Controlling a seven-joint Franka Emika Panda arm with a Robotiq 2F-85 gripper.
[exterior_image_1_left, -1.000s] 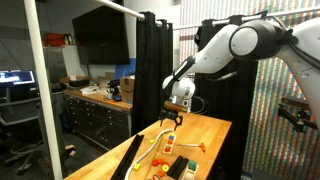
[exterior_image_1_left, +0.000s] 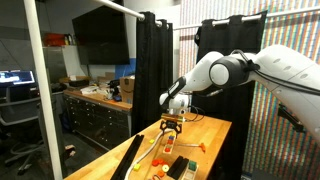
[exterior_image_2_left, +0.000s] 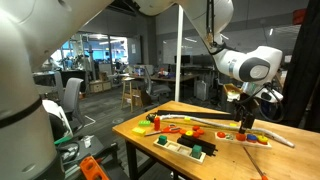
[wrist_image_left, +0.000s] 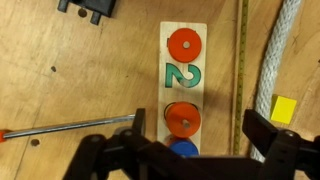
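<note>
A narrow wooden board (wrist_image_left: 171, 72) lies under my gripper in the wrist view. It bears a red disc (wrist_image_left: 185, 45) at its far end and a green figure 2 (wrist_image_left: 183, 76). Closer to the gripper sit a second red disc (wrist_image_left: 183, 119) and a blue disc (wrist_image_left: 184, 149). My gripper stands open above the board, one finger on either side of it, with nothing gripped. In exterior view 2 the gripper (exterior_image_2_left: 242, 126) is low over the board's pieces; its exact height cannot be told.
A metal-shafted tool (wrist_image_left: 70, 129) lies left of the board. To the right are a yellow strip (wrist_image_left: 241, 60), a white rope (wrist_image_left: 275, 70) and a yellow block (wrist_image_left: 284, 109). A black object (wrist_image_left: 90, 8) is at the upper left. More small items lie on the table (exterior_image_1_left: 215, 128).
The arm has come down over the board, its gripper now nearer the tabletop. Objects on the table show no clear movement.
</note>
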